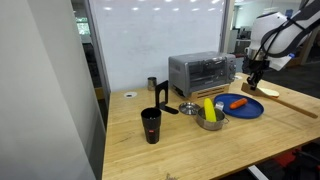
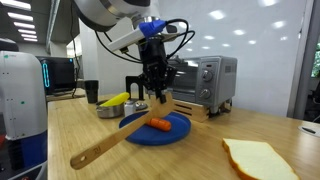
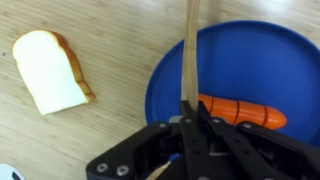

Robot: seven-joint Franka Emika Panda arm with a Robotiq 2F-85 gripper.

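A long flat wooden utensil [image 2: 110, 142] is held by my gripper [image 2: 157, 98], which is shut on it above the table. In the wrist view its wooden length [image 3: 190, 50] runs upward from between the fingertips, over the edge of the blue plate [image 3: 250, 60]. On that plate lies an orange-red sausage [image 3: 245, 112] with dark score marks, beside and partly behind my gripper. A slice of bread [image 3: 48, 72] rests on the table apart from the plate; in exterior view 2 the bread [image 2: 258, 158] is at the front right.
The toaster oven [image 1: 202, 73] stands behind the plate. A metal bowl with yellow food [image 1: 210, 113] sits next to the plate, with a black cup [image 1: 151, 125] farther left. The front of the table is otherwise clear.
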